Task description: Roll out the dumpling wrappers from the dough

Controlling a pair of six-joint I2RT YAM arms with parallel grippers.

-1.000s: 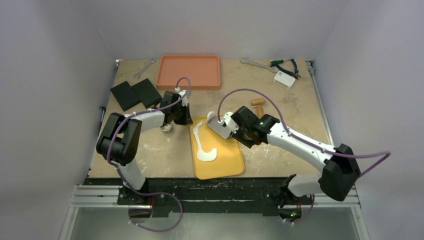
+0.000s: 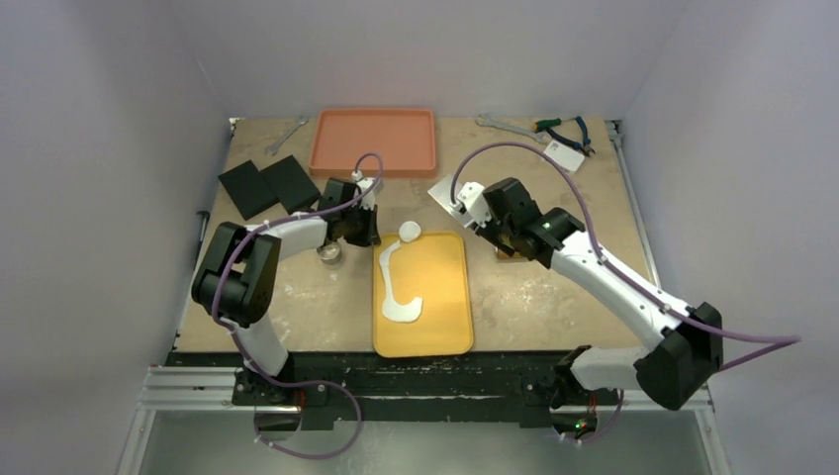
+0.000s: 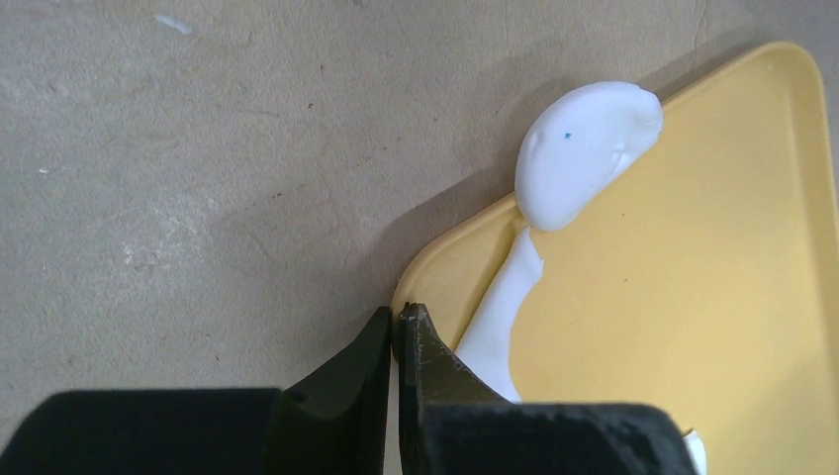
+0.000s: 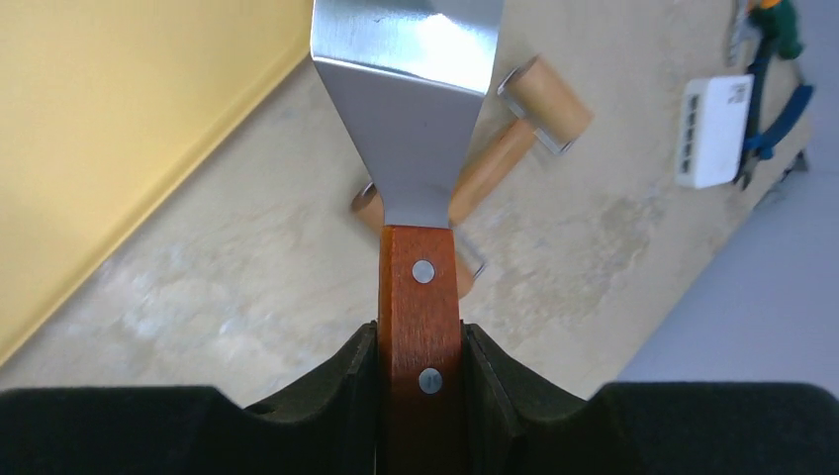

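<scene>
A yellow tray (image 2: 435, 297) holds a curved white strip of dough (image 2: 400, 307); a round white dough piece (image 3: 584, 153) rests at its far rim, beside the strip's narrow end. My left gripper is shut at the tray's corner; whether the thin rim is between its tips is unclear. My right gripper is shut on the wooden handle of a steel scraper (image 4: 416, 139), held over the table right of the tray. Wooden rollers (image 4: 549, 99) lie below the scraper in the right wrist view.
An orange tray (image 2: 371, 139) stands at the back. Dark boards (image 2: 244, 190) and a small metal container (image 2: 329, 255) are on the left. A wrench, pliers (image 2: 579, 137) and a white box lie at the back right, another wrench at the back left. The right front of the table is clear.
My right gripper has moved up and right with the scraper, away from over the yellow tray, uncovering the round dough. The tray has shifted slightly left. The left gripper has barely moved.
</scene>
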